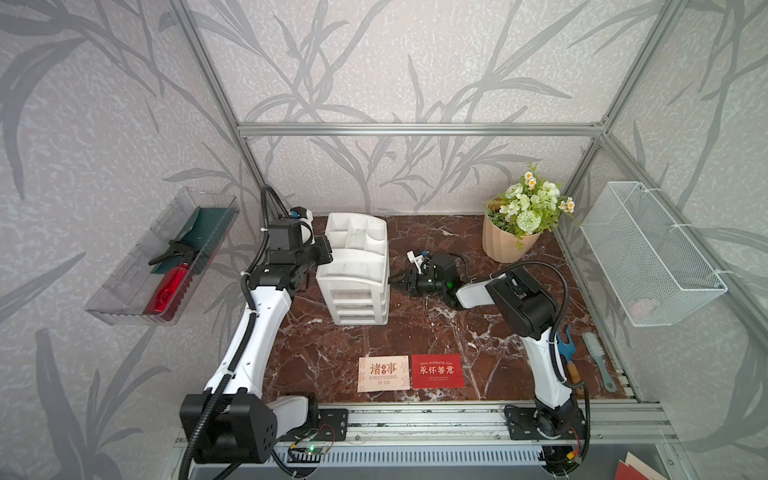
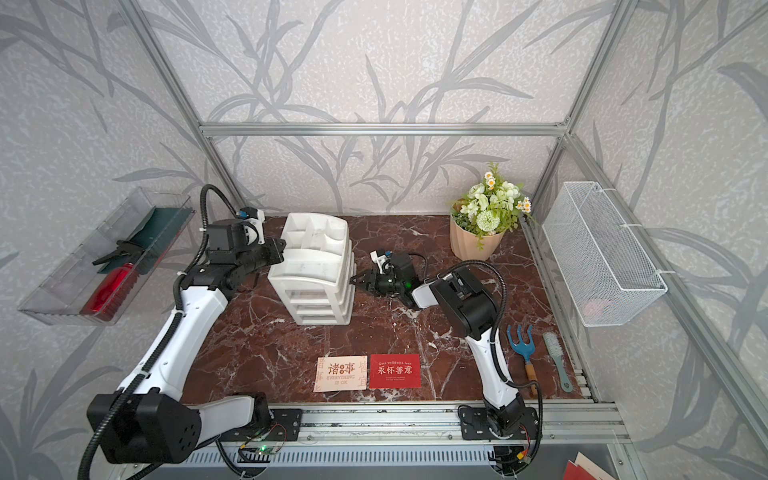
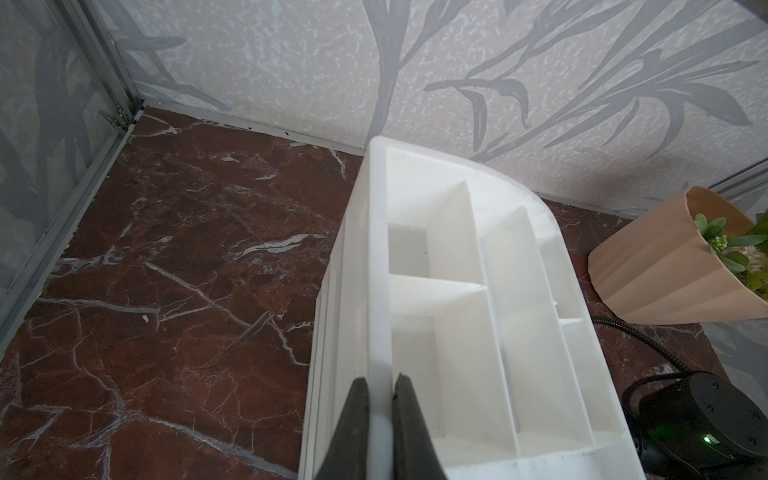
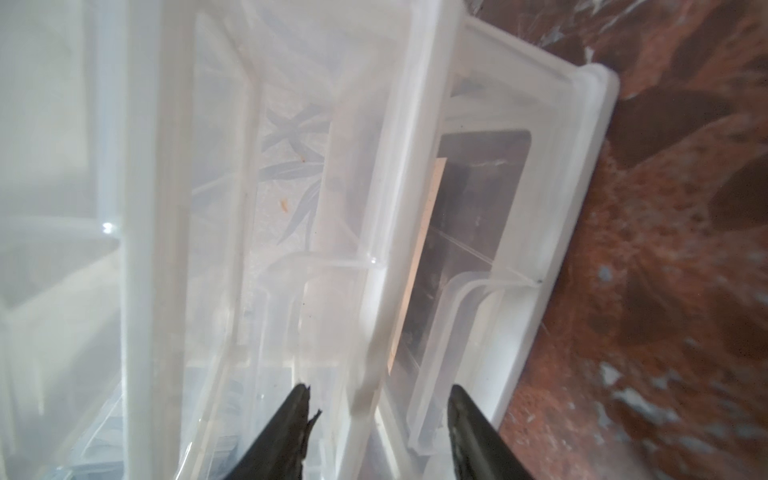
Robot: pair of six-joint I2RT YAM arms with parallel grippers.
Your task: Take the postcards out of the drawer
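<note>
The white drawer unit [image 1: 352, 276] stands upright on the table. My left gripper is shut on its upper side rim, with the thin wall between the fingers. At the unit's right side, my right gripper is open, its fingertips spread to either side of a translucent drawer edge without visibly clamping it. Through the lowest drawer [image 4: 488, 208] shows a thin tan edge [image 4: 417, 256], perhaps a card. A cream postcard [image 1: 384, 373] and a red postcard [image 1: 437, 371] lie flat at the table's front.
Flowers in a pot [image 1: 509, 240] stand at the back right. A blue fork [image 2: 521, 344] and a brush [image 2: 557, 360] lie at the right edge. Wall baskets hang on both sides, a clear one [image 1: 120, 316] and a white mesh one [image 1: 656, 256]. The front left table is bare.
</note>
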